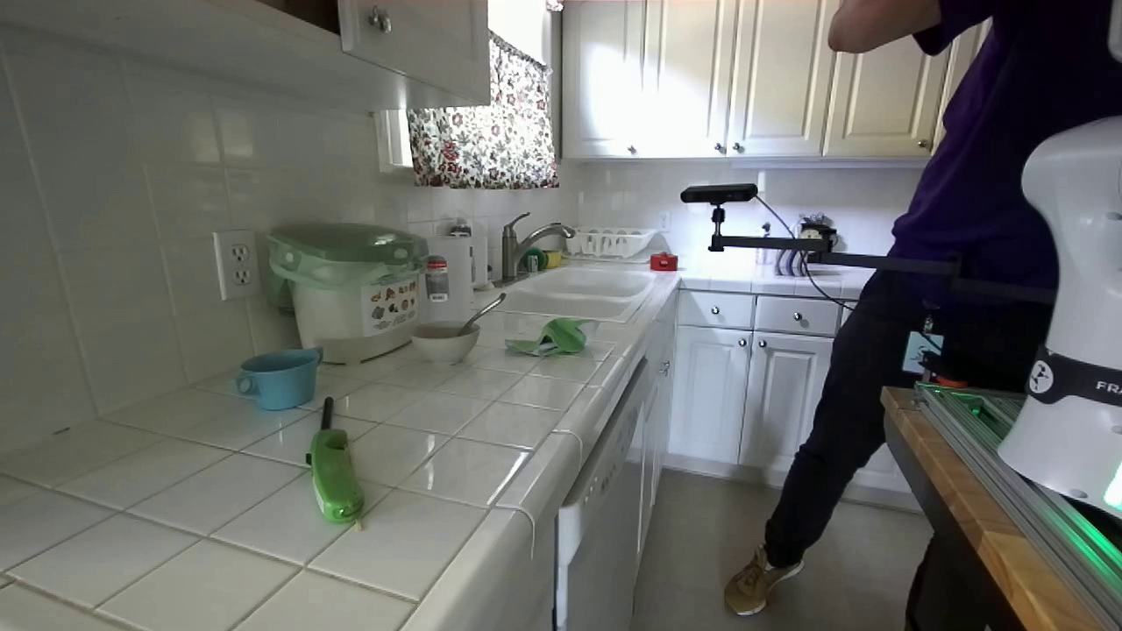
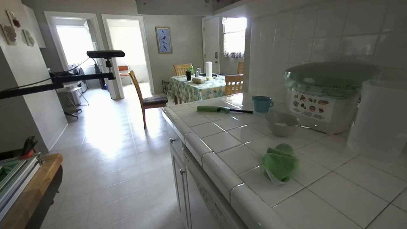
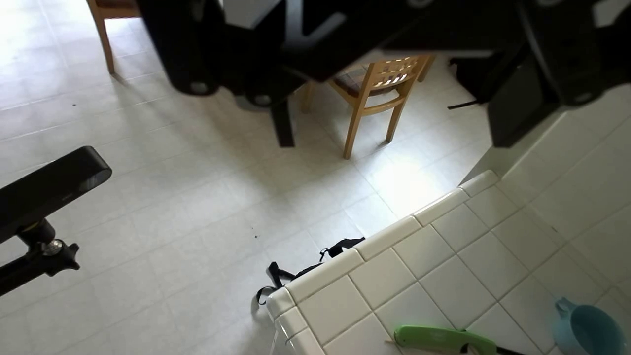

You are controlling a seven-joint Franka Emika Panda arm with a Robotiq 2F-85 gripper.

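My gripper shows at the top of the wrist view, its dark fingers wide apart with only floor and a chair seen between them. It is open and holds nothing; neither exterior view shows it. A green lighter with a black stem lies on the white tiled counter. Behind it sits a blue cup, partly cut off in the wrist view. Farther along stands a bowl with a spoon in it. A crumpled green cloth or packet lies near the counter's front edge.
A rice bin with a green lid stands against the wall. The sink is beyond. A camera on a black arm juts over the aisle, and a person stands near my base. Bare tiles surround the lighter.
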